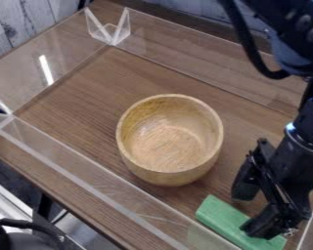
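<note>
My black gripper (258, 203) is low at the right side of the view, open, its fingers over a green rectangular block (231, 219) at the bottom right. The block lies on the wooden surface, partly hidden by the gripper. Whether the fingers touch it I cannot tell. A round wooden bowl (170, 139) stands just left of the gripper.
The wooden table (87, 93) is clear to the left and behind the bowl. Transparent walls (67, 155) edge it at the front, left and back. Black hardware sits at the bottom left corner.
</note>
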